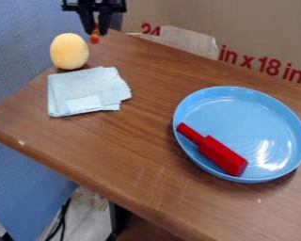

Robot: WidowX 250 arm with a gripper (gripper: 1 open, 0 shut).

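The dark gripper [95,28] is at the top left, cut by the frame edge, with a small orange-red piece showing at its lower end, above and right of a pale yellow egg-shaped object [69,51]; whether it is open or shut is unclear. A folded light cloth [86,90] lies below the yellow object. A blue plate [260,132] on the right holds a red object [216,152] with a narrower handle-like end.
The wooden table [121,160] is clear in its middle and front. A cardboard panel [254,28] stands along the back, and blue material [27,188] lies beside the table's left edge.
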